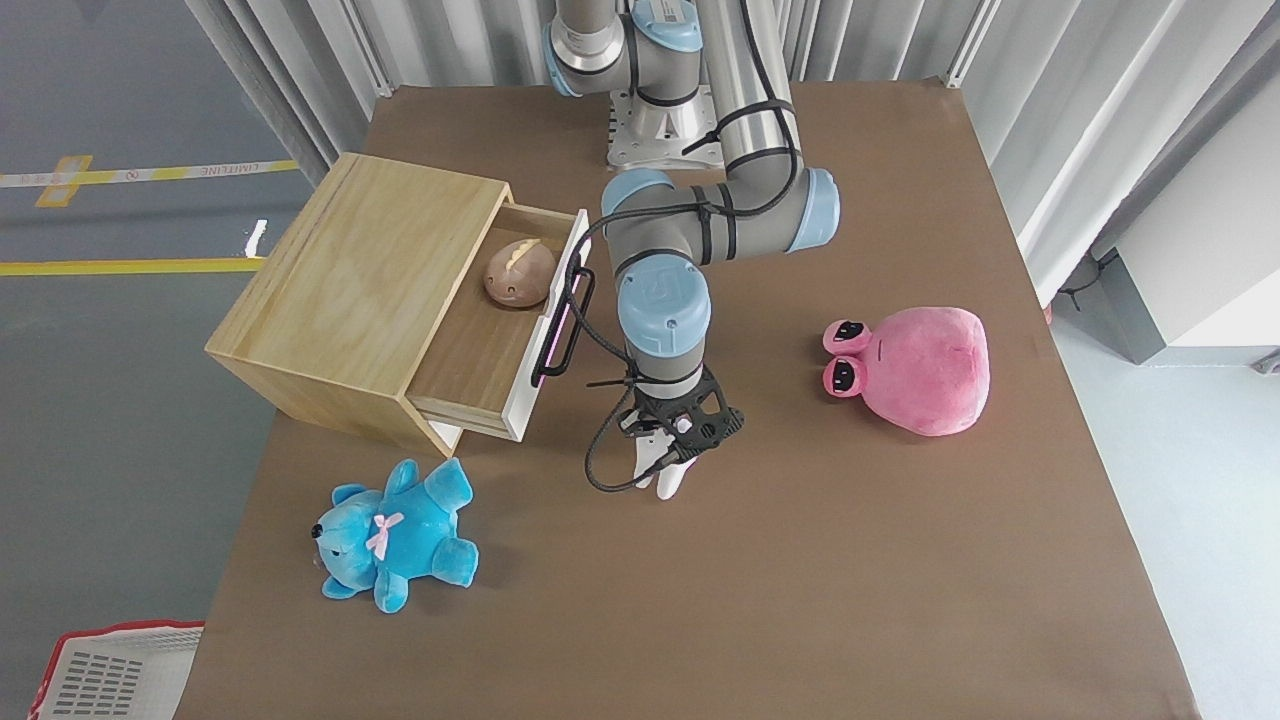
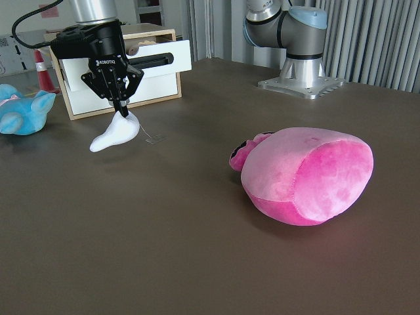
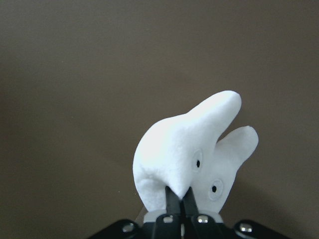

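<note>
A white plush toy (image 3: pixel 164 154) with two long lobes and small printed eyes is pinched between the fingertips of my gripper, which is shut on it; in the left view the toy (image 2: pixel 115 134) hangs below the black gripper (image 2: pixel 121 108), close to the tabletop. In the front view my gripper (image 1: pixel 662 434) is right of the wooden cabinet (image 1: pixel 360 264), whose drawer is pulled out with a brown round toy (image 1: pixel 519 276) inside. The toy (image 1: pixel 666 474) is partly hidden under the gripper.
A blue bear (image 1: pixel 408 540) lies at the front left, a pink plush (image 1: pixel 924 372) on the right. My arm's base (image 2: pixel 302 85) stands at the back. The front right part of the brown table (image 1: pixel 840 576) is clear.
</note>
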